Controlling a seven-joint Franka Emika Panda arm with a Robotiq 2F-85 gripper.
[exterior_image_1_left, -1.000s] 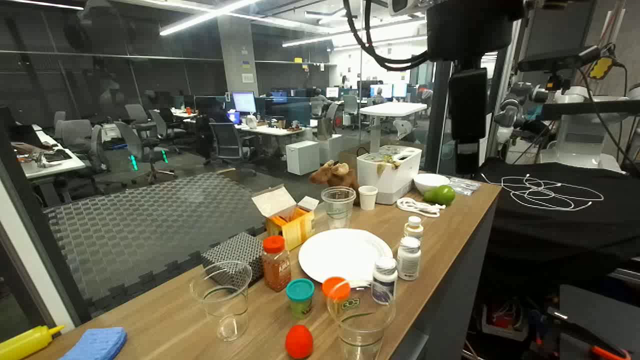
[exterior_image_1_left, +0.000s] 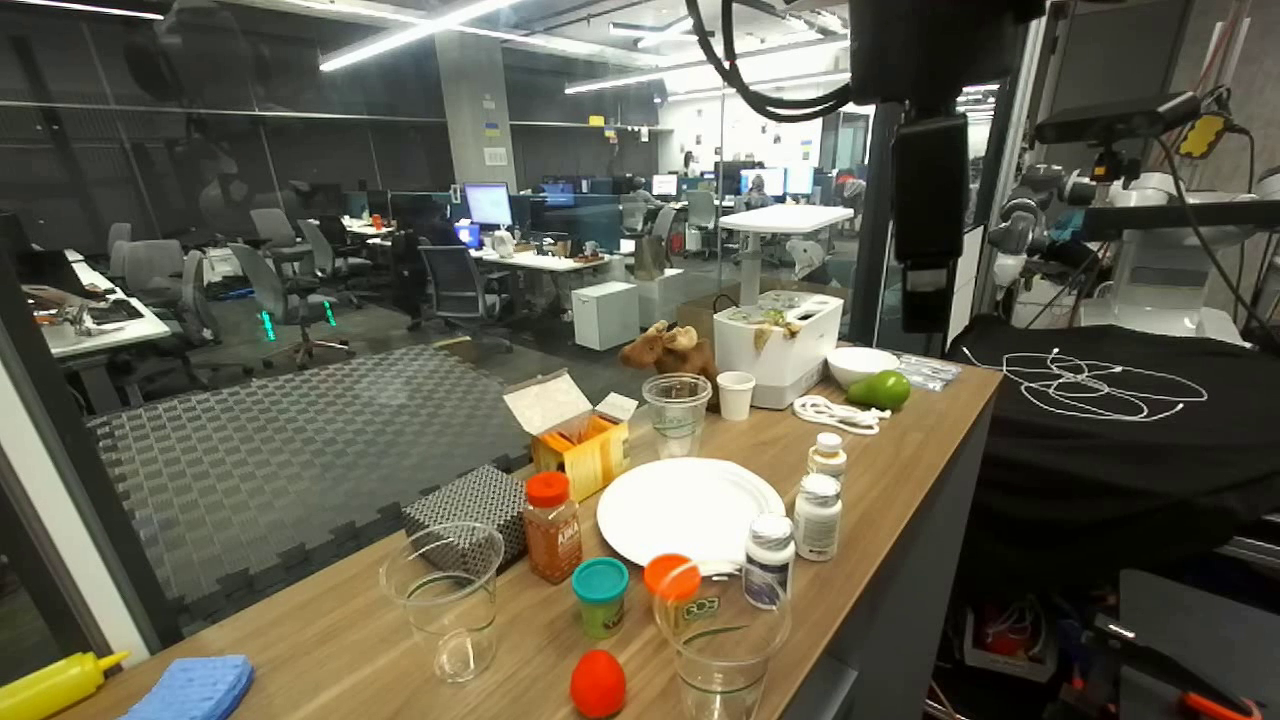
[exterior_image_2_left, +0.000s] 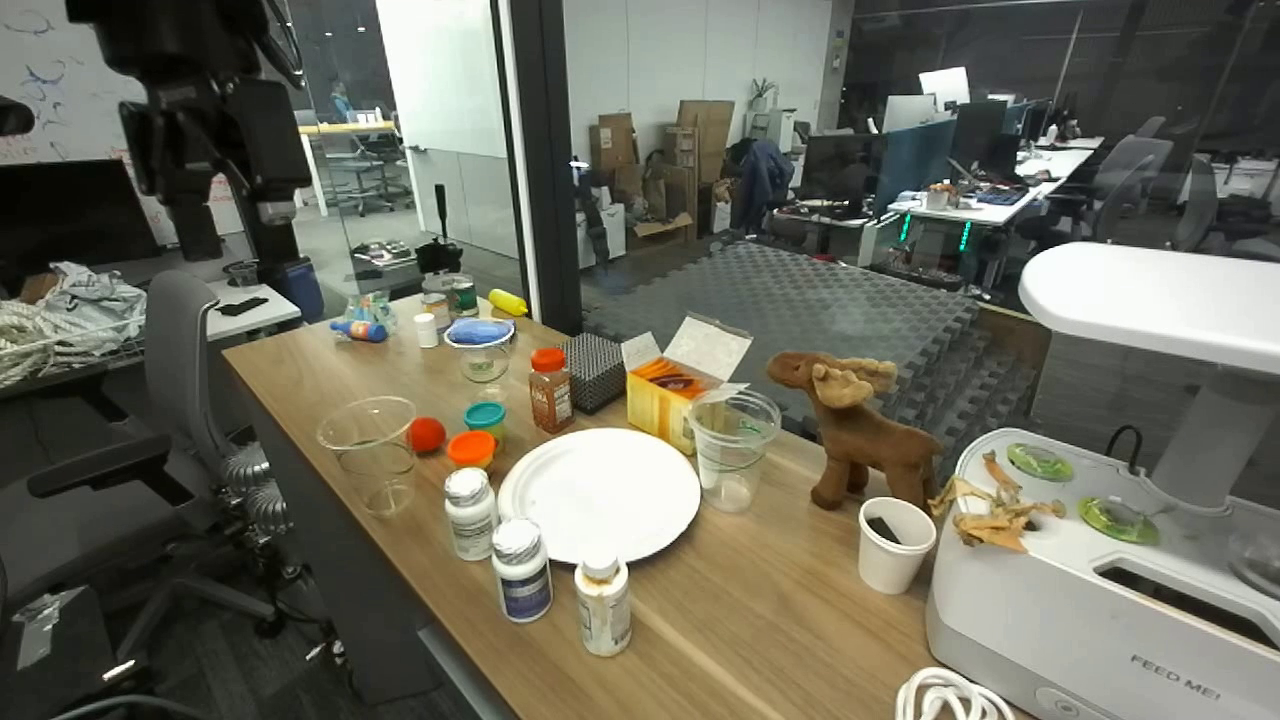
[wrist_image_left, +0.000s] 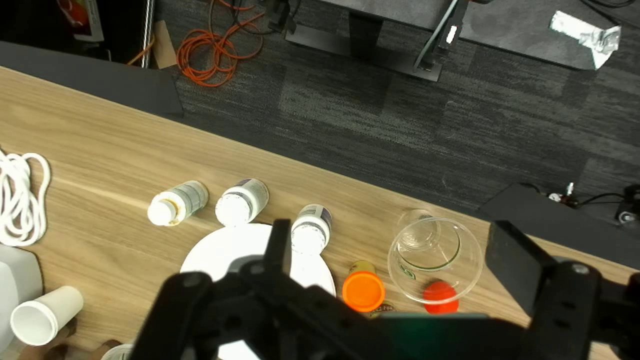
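Observation:
My gripper (exterior_image_2_left: 239, 230) hangs high above the table's near side, its two fingers well apart and nothing between them. In the wrist view a clear plastic cup (wrist_image_left: 436, 259) and an orange-lidded jar (wrist_image_left: 363, 291) appear far below the open fingers. A white plate (exterior_image_1_left: 648, 510) lies on the wooden table. Three white pill bottles, the nearest in the second exterior view being one bottle (exterior_image_2_left: 603, 606), stand along its edge. Beside the cup sits a red ball (exterior_image_1_left: 597, 684). A teal-lidded jar (exterior_image_2_left: 485, 418) and a red-capped spice bottle (exterior_image_2_left: 551, 390) stand behind.
Along the back are a black mesh block (exterior_image_2_left: 594, 370), an open tea box (exterior_image_2_left: 667, 396), a second clear cup (exterior_image_2_left: 732, 446), a toy moose (exterior_image_2_left: 858, 432) and a white appliance (exterior_image_2_left: 1080, 588). A blue cloth (exterior_image_1_left: 192, 689) lies at the far end. Bare table (exterior_image_2_left: 768, 600) shows beyond the plate.
My gripper has risen slightly and shifted a little left in the first exterior view. Objects on the table look unmoved.

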